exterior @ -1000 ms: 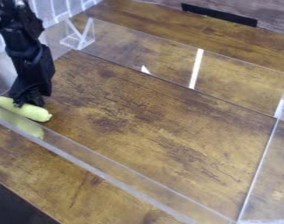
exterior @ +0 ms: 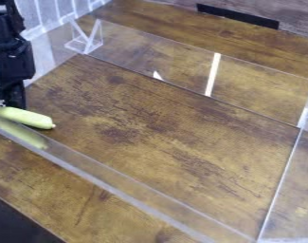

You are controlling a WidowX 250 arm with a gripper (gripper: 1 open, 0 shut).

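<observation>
A long pale yellow-green object [exterior: 26,118], like a corn cob or similar vegetable, lies at the left of the walled area, along the clear front wall, its left end running out of view. The black gripper [exterior: 5,100] is at the left image edge, partly out of frame, just above that object's left part. Whether its fingers are open or shut is unclear.
Clear acrylic walls [exterior: 143,197] border the wooden surface [exterior: 182,133], with white brackets at the back left. The middle and right of the enclosed area are bare. A dark slot [exterior: 239,17] sits in the back panel.
The gripper and arm have moved left, partly out of frame. The pale object looks nearly unmoved, with more of its upper side now uncovered.
</observation>
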